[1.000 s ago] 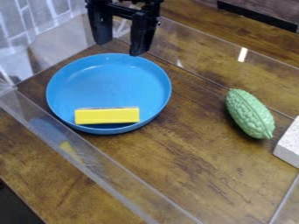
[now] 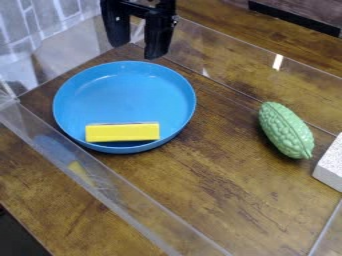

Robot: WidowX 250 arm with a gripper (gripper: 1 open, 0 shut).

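A black gripper [image 2: 138,36] hangs at the top of the view, above and behind the blue plate [image 2: 124,92], its two fingers spread apart with nothing visible between them. In the front part of the plate lies a yellow block [image 2: 122,132]. A green bitter melon [image 2: 285,130] rests on the wooden table [image 2: 201,200] to the right of the plate.
A white box [image 2: 331,160] is cut off at the right edge. Clear plastic walls border the work area on several sides. Bare table lies between the plate and the melon and across the front.
The gripper has shifted slightly upward and to the left. The plate, block and melon have not moved.
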